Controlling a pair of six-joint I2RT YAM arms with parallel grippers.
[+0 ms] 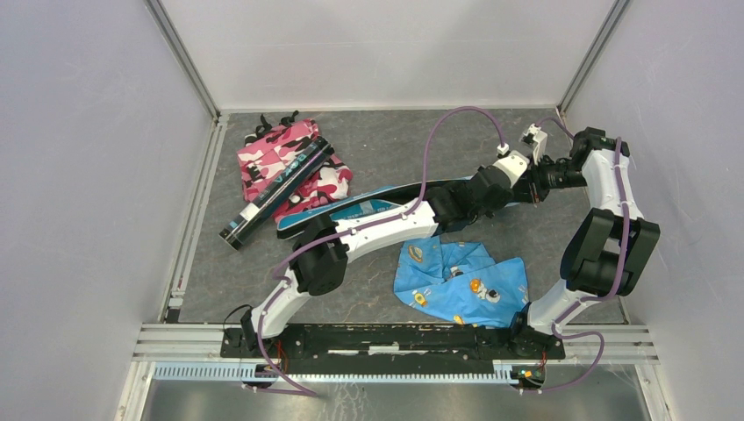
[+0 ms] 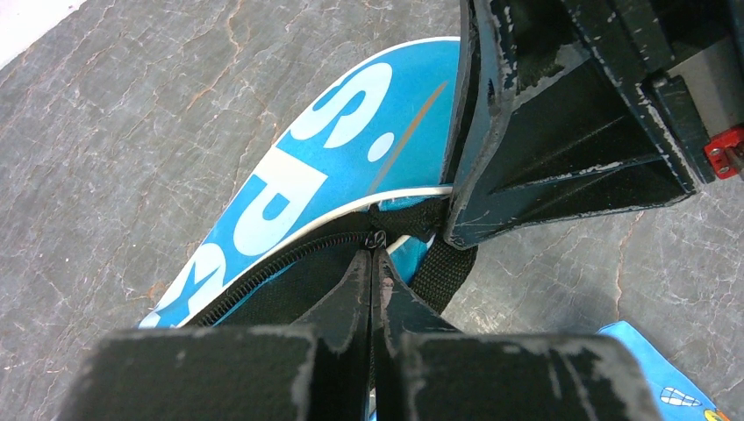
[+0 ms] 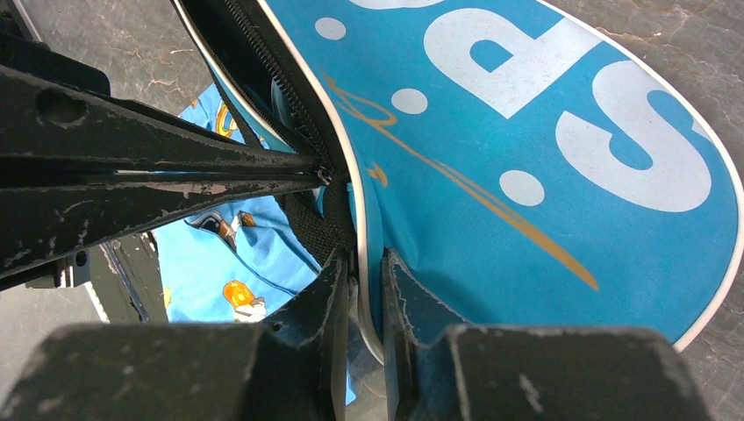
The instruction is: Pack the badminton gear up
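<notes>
A long blue-and-black racket bag [image 1: 345,207] lies across the middle, its zipper showing in both wrist views, with white lettering on the blue panel [image 3: 518,132]. My left gripper is shut at the metal zipper pull [image 2: 376,237] near the bag's end; whether the pull is between the tips is hard to tell. My right gripper is shut on the white-piped edge of the bag's end, just beside the left gripper's tips.
Pink camouflage cloth [image 1: 263,162] with a long dark tube [image 1: 276,190] on it lies at the left. A light blue patterned cloth [image 1: 461,289] lies at the front right. Bare floor shows at the back and front left.
</notes>
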